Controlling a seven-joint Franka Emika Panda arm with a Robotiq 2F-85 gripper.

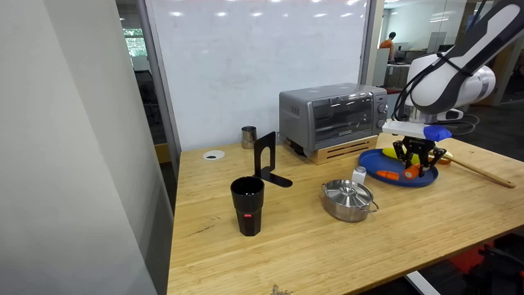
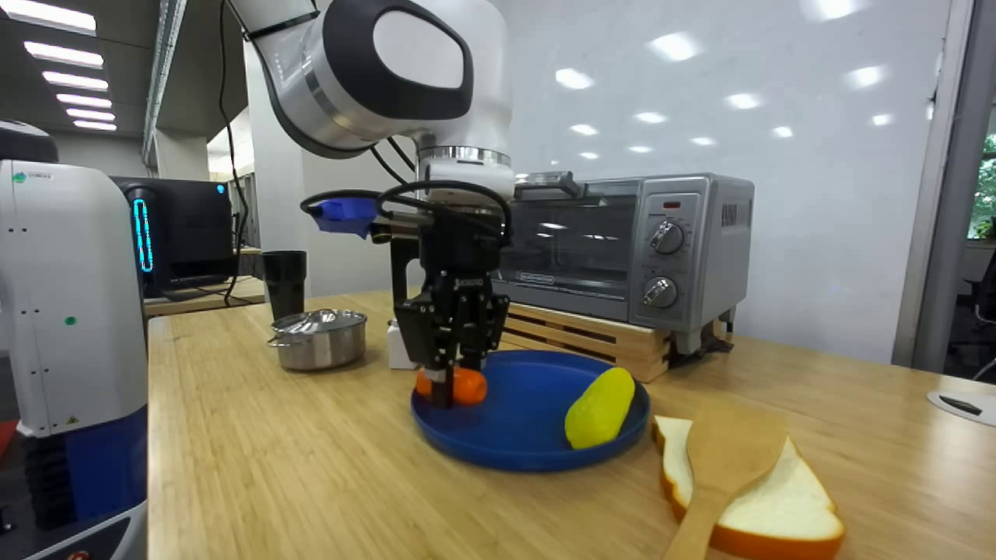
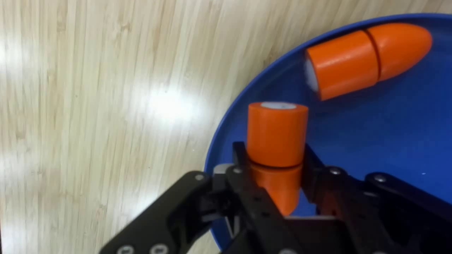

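Observation:
In the wrist view my gripper is shut on an orange carrot piece (image 3: 277, 133), its pale cut end facing away from the palm. Below it spreads the blue plate (image 3: 364, 139), and a second, pointed carrot piece (image 3: 368, 57) lies on that plate close to the rim. Exterior view 2 has the gripper (image 2: 453, 387) low over the near-left part of the plate (image 2: 509, 439), fingers pointing down around the carrot piece (image 2: 471, 386). Whether the held piece touches the plate is hard to tell. A yellow vegetable (image 2: 599, 407) rests at the plate's other side.
A lidded steel pot (image 1: 347, 200) and a small white shaker (image 1: 359, 174) stand beside the plate. The toaster oven (image 1: 339, 115) is behind. Bread (image 2: 775, 495) with a wooden spatula (image 2: 733, 448) over it lies beyond the plate. A black cup (image 1: 247, 205) stands farther off; the front table is clear.

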